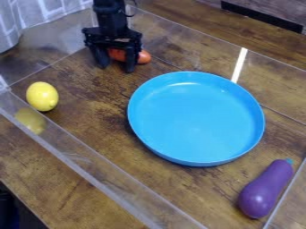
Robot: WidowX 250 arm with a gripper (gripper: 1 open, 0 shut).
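Note:
My black gripper [113, 50] is at the upper left, its fingers reaching down around a red-orange object [142, 57], perhaps a carrot or tomato, that is partly hidden behind them. Whether the fingers are shut on it I cannot tell. A large blue plate [196, 117] lies at centre right. A yellow lemon or egg-shaped toy [42, 96] is at the left, and a purple eggplant [266, 189] lies at the lower right.
A grey-and-white checked cloth hangs at the top left edge. A clear plastic rail runs along the lower left. The wooden surface is bare below and left of the plate and at the upper right.

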